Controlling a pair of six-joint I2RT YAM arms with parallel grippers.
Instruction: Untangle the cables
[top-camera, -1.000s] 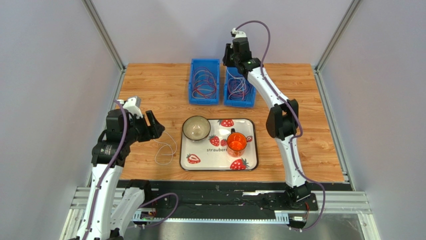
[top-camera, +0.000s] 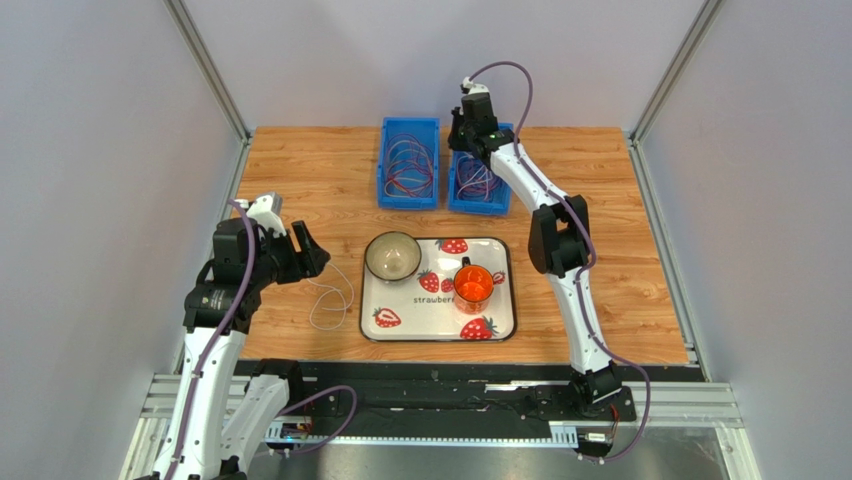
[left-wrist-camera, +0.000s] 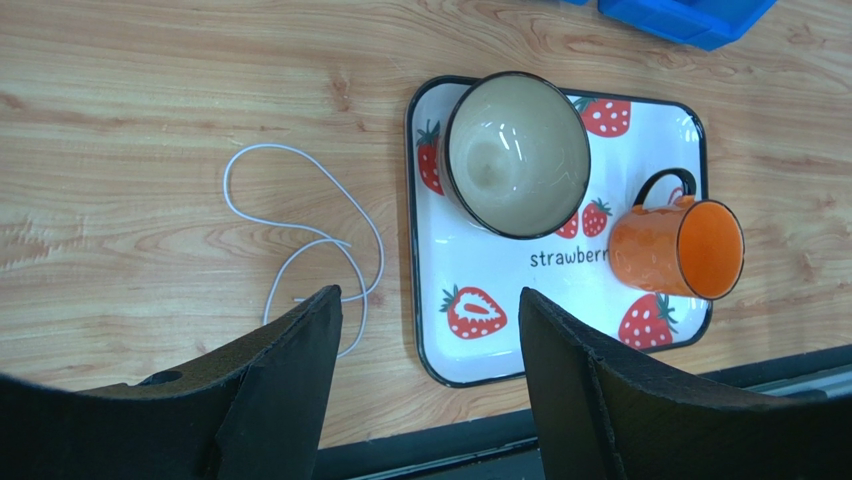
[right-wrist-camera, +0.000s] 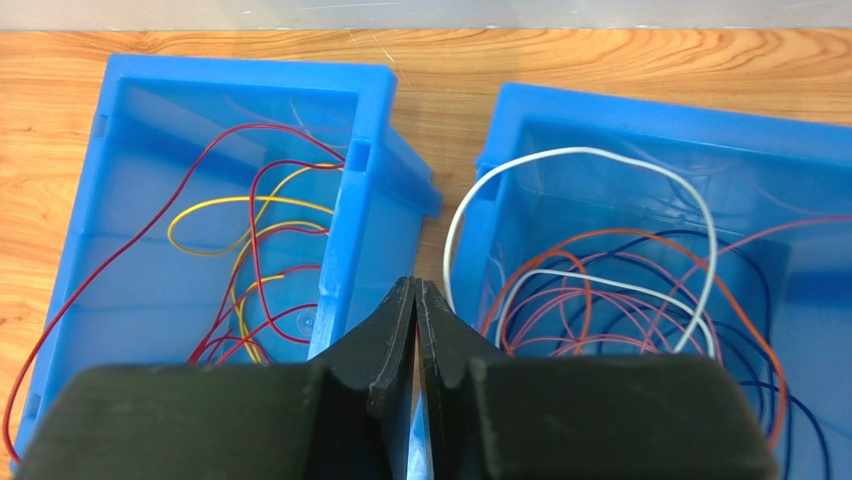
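A blue bin of red and yellow cables (right-wrist-camera: 150, 200) and a second blue bin of white, orange, pink and dark blue cables (right-wrist-camera: 800, 260) stand at the back. My right gripper is over the gap between them, fingertips together in its wrist view, beside a white cable loop (right-wrist-camera: 575, 150) arched over the second bin's wall; whether it pinches anything is unclear. A loose thin white cable (left-wrist-camera: 300, 150) lies curled on the table, left of the tray. My left gripper hangs open near it, nothing between its fingers.
A strawberry tray (top-camera: 400, 300) holds a grey bowl (top-camera: 393, 255) and an orange mug (top-camera: 473, 290) at the front middle. The wooden table (top-camera: 620, 300) is clear at the right edge and back left.
My right arm and gripper have moved down in the top view, lower toward the right bin. The left arm has stayed still.
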